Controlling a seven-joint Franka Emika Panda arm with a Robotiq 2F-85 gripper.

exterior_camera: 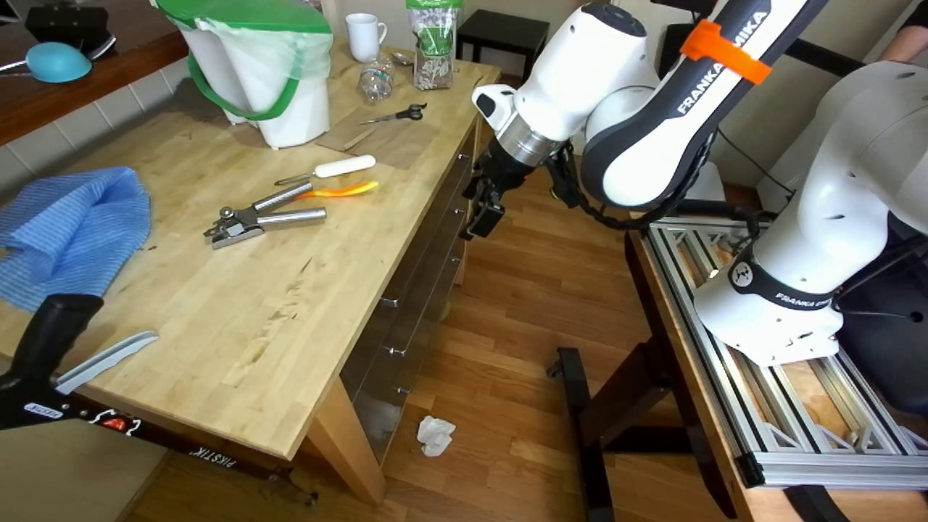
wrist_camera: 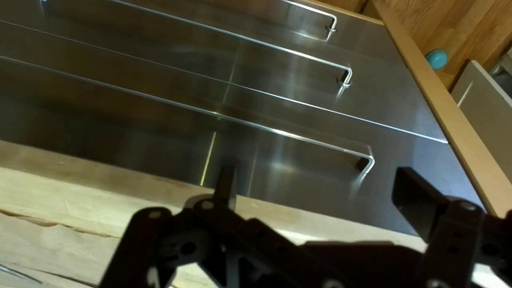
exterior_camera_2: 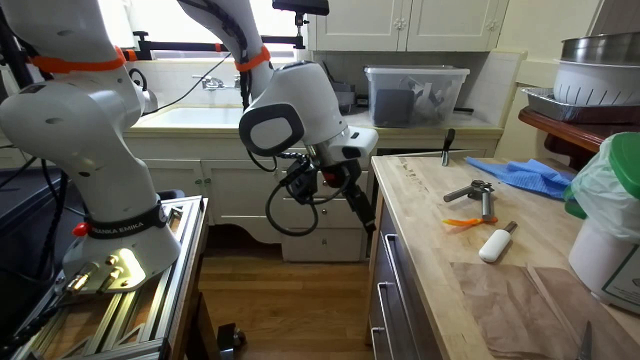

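My gripper is open, its two dark fingers wide apart with nothing between them. In the wrist view it faces the dark drawer fronts of the wooden bench, and the top drawer's long metal handle (wrist_camera: 285, 133) runs across just beyond the fingertips. A second handle (wrist_camera: 283, 49) and a third handle (wrist_camera: 319, 10) lie farther down the front. From the first exterior view, my gripper (exterior_camera: 478, 217) hangs beside the bench edge, close to the drawers (exterior_camera: 409, 252). The second exterior view has the gripper (exterior_camera_2: 369, 225) by the bench's side; any contact there cannot be made out.
On the benchtop (exterior_camera: 252, 304) lie a metal can opener (exterior_camera: 252, 222), a white-handled peeler (exterior_camera: 344, 166), scissors (exterior_camera: 400, 114) and a blue cloth (exterior_camera: 87, 226). A white bucket (exterior_camera: 296, 113) stands behind them. Open floor (exterior_camera: 513, 348) separates the bench from my base.
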